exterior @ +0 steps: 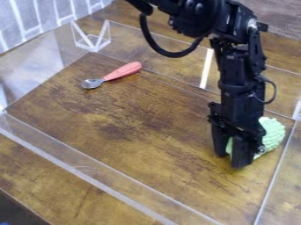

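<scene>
My black gripper point(240, 142) is low over the wooden surface at the right, shut on a light green textured object point(268, 135), which shows mainly to the right of the fingers and is partly hidden behind them. A spoon with a pink handle point(121, 71) lies at the upper left, well apart from the gripper.
Clear plastic edges point(83, 167) run along the left and lower left of the wooden surface point(118, 123). A clear plastic V shape point(94, 35) stands at the top left. The middle of the surface is bare.
</scene>
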